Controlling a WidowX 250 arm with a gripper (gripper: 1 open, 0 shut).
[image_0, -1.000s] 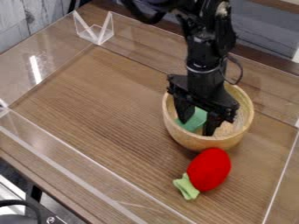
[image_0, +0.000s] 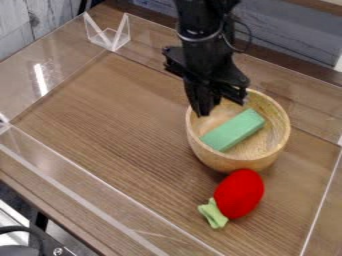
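My black gripper (image_0: 203, 92) hangs over the back left rim of a wooden bowl (image_0: 211, 156), tips pointing down, apparently with nothing held; how far apart its fingers are is hard to tell. In the bowl lies a green block (image_0: 235, 128). In front of the bowl lies a red oval object (image_0: 238, 192) with a small green piece (image_0: 214, 214) at its lower left end.
A clear plastic container (image_0: 104, 32) stands at the back left. The left and middle of the wooden table (image_0: 94, 130) are clear. A dark cable lies at the lower left corner.
My gripper has risen up and back from inside the bowl, uncovering the green block, which now sits in plain view in the bowl.
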